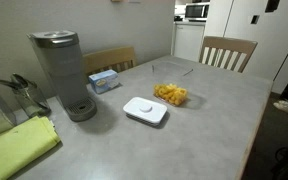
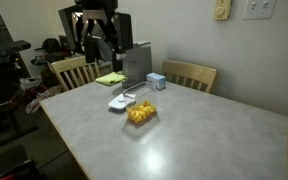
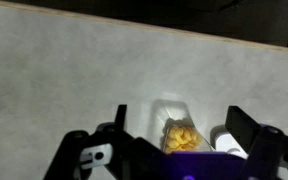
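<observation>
Yellow-orange pieces [image 1: 170, 94] sit heaped in a clear container on the grey table, right of a white lidded box [image 1: 145, 111]. In exterior view 2 the same pieces [image 2: 141, 114] lie below a clear, raised panel that may be the container's lid. My gripper stands open in the wrist view, its dark fingers wide apart. The yellow-orange pieces [image 3: 181, 137] show low in that view, between the fingers in the picture, with the white box [image 3: 227, 142] to their right. Exterior view 2 has the dark arm [image 2: 102, 28] high above the table, well clear of everything on it.
A tall grey appliance [image 1: 64, 70], a blue-white box [image 1: 103, 81], a yellow-green cloth [image 1: 19, 148] and a holder with utensils [image 1: 29, 96] line the wall side. Wooden chairs [image 1: 228, 53] border the table. Much of the tabletop [image 2: 209, 140] is bare.
</observation>
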